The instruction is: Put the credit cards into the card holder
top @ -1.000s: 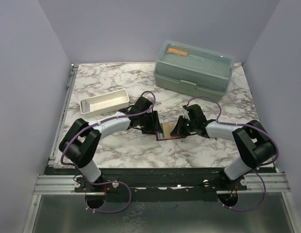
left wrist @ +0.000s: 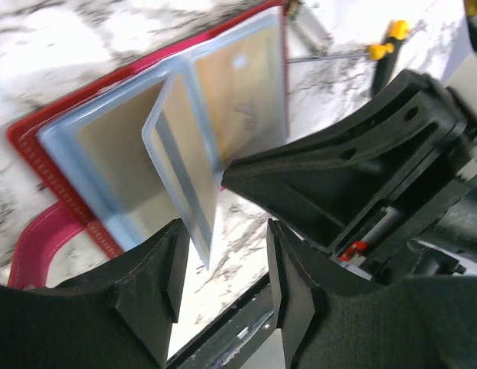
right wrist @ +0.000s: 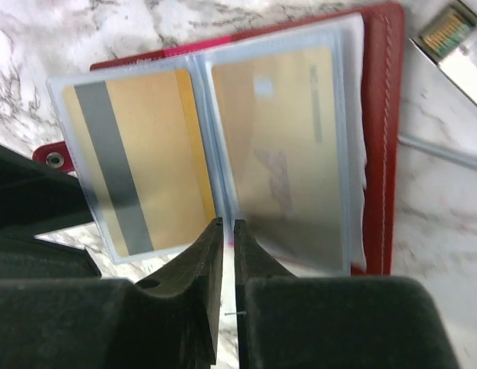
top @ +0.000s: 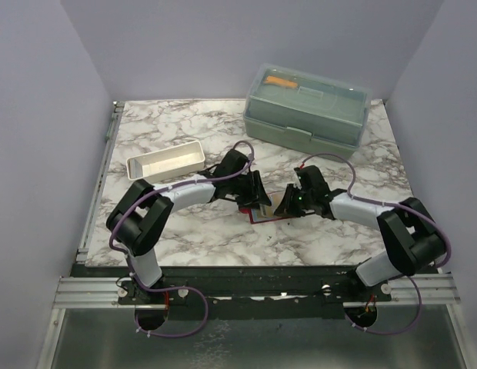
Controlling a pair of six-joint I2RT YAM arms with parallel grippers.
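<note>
The card holder [top: 256,217] lies spread on the table with its red cover beneath clear sleeves. In the left wrist view one sleeve leaf [left wrist: 177,157] stands up on edge, its lower corner between the fingers of my left gripper, which is part open with a gap on both sides. The right wrist view shows a gold card [right wrist: 150,154] with a dark stripe in one sleeve and a pale card [right wrist: 285,154] in the other. My right gripper is slightly open at the fold between them. From the left, the other gripper's dark fingers reach the holder's edge.
A white tray [top: 166,162] stands at the back left, and a green lidded box [top: 306,108] at the back right. Beside the holder lie a metal-ended item [right wrist: 446,32] and a thin rod [right wrist: 442,154]. The front of the table is clear.
My left gripper has moved to the right, over the holder and closer to the right gripper. The right arm has shifted a little at the elbow; its fingertips are still at the holder.
</note>
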